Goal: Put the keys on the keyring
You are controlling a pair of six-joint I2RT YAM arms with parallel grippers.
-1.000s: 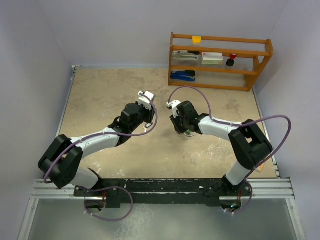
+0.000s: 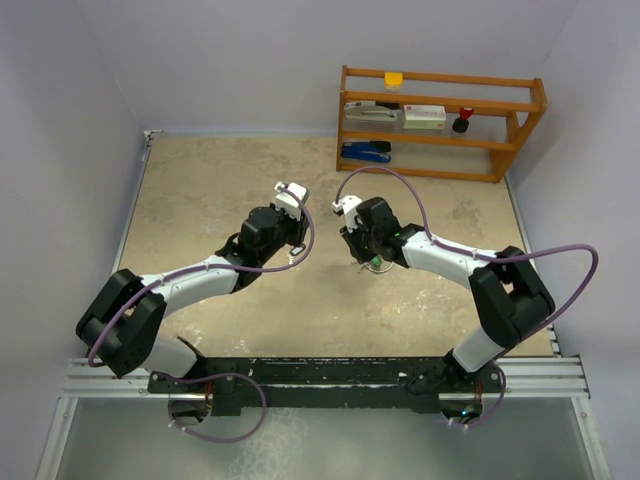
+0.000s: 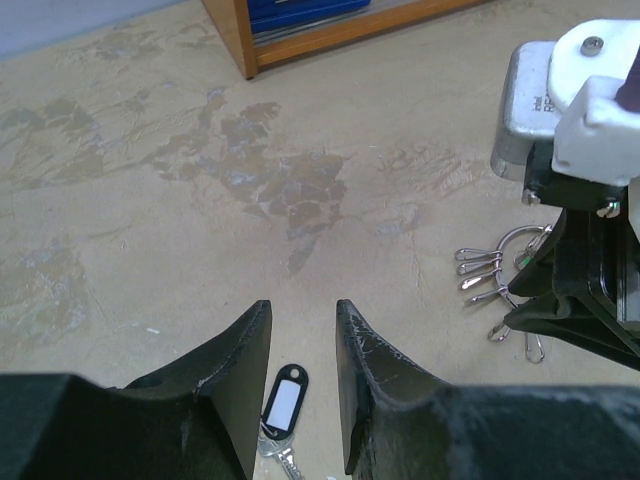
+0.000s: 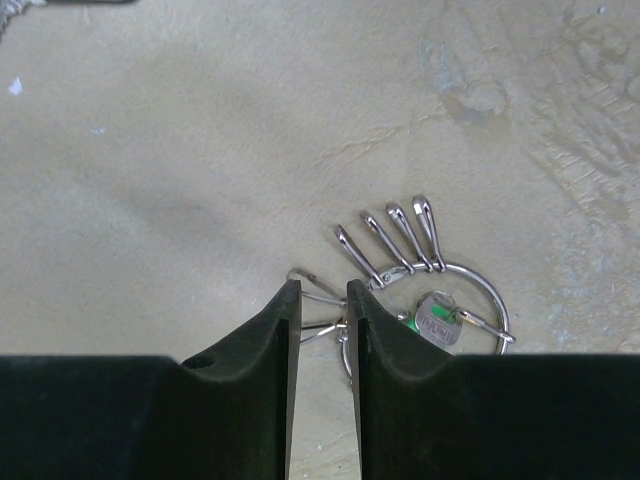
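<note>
The silver keyring (image 4: 483, 282), a loop with several metal clips fanned along it, lies on the table under my right gripper. A key (image 4: 437, 318) with a bit of green rests inside the loop, close to one clip. My right fingers are part open above the clips at the loop's left side, and I see nothing held between them. In the left wrist view a black key tag (image 3: 285, 402) with a white label lies on the table, a silver key (image 3: 275, 445) attached. My left gripper hovers over it, part open and empty.
A wooden shelf (image 2: 440, 100) stands at the back right, holding a stapler (image 2: 367, 151) and small boxes. The table left of the arms and in front is bare. In the left wrist view the right gripper is close by, over the keyring.
My right arm has shifted slightly to the right and toward the back, its elbow swinging outward. The left arm stays where it was.
</note>
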